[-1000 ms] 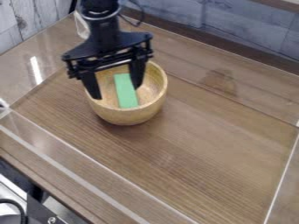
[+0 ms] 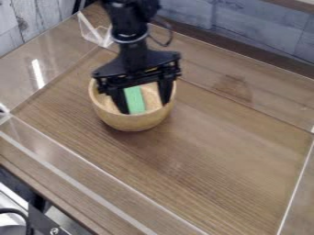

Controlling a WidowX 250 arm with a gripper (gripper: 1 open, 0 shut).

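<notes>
My black gripper [image 2: 134, 78] hangs over a round wooden bowl [image 2: 132, 117], its two fingers spread open at either side of the bowl's inside. A light green block [image 2: 134, 100] lies in the bowl between the fingers. Whether the fingertips touch the block or the bowl cannot be told.
The wooden table [image 2: 208, 174] is clear to the right and in front. A clear plastic object [image 2: 98, 30] stands at the back left. A grey wall runs along the back, and black cables show at the lower left corner.
My gripper has moved down and a little to the right over the bowl, and looks smaller in view. The bowl appears about where it was.
</notes>
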